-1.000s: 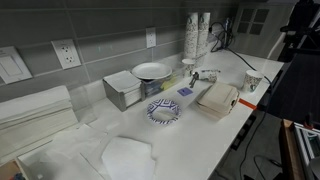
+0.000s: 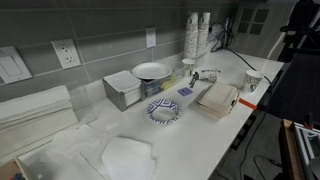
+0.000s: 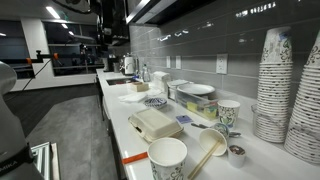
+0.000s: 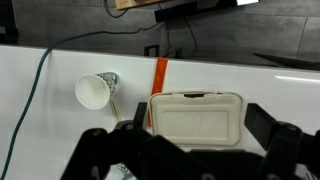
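Note:
My gripper stands open in the wrist view, its two dark fingers spread wide with no object held between them. Below it lies a closed beige takeout container [image 4: 197, 106] on the white counter, seen from above between the fingers and apparently some way beneath them. Exterior view 2 shows the same container [image 3: 156, 122] near the counter's front edge. Beyond it sits a blue-patterned bowl [image 3: 155, 101], also visible as a round bowl [image 2: 163, 111] in exterior view 1. A white paper cup [image 4: 93, 92] stands left of the container in the wrist view.
Orange tape [image 4: 160, 76] marks the counter edge beside the container. Tall stacks of cups [image 3: 271, 88] stand by the wall. A white plate [image 2: 152, 71] rests on a box, and white paper sheets [image 2: 128, 158] lie in the foreground. Counter space around the bowl is clear.

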